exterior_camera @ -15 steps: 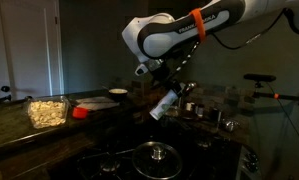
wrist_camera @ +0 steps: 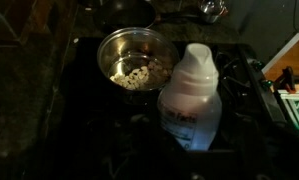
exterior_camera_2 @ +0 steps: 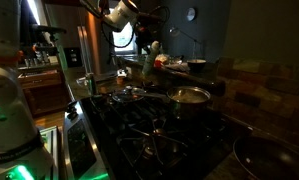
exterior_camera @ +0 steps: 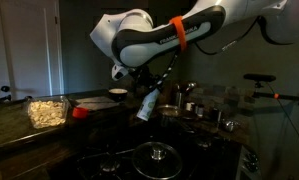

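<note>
A white bottle (exterior_camera: 148, 105) hangs slightly tilted above the stove, with my gripper (exterior_camera: 153, 91) shut on it. In the wrist view the bottle (wrist_camera: 192, 98) stands out pale, its narrow cap toward the top of the picture. The gripper's dark fingers are hard to make out there. A steel pot (wrist_camera: 107, 65) with pale pieces inside appears just left of the bottle. From the other side, exterior view 2 has the bottle (exterior_camera_2: 151, 57) small and far off, above the counter.
A glass-lidded pan (exterior_camera: 157, 160) sits at the front of the stove. On the left counter are a clear container (exterior_camera: 48, 111) of pale pieces and a red item (exterior_camera: 80, 112). Exterior view 2 also has a wide steel pan (exterior_camera_2: 189, 96) and a dark skillet (exterior_camera_2: 274, 158).
The arm has shifted left in exterior view 1, carrying the bottle with it. The bottle now leans less than before.
</note>
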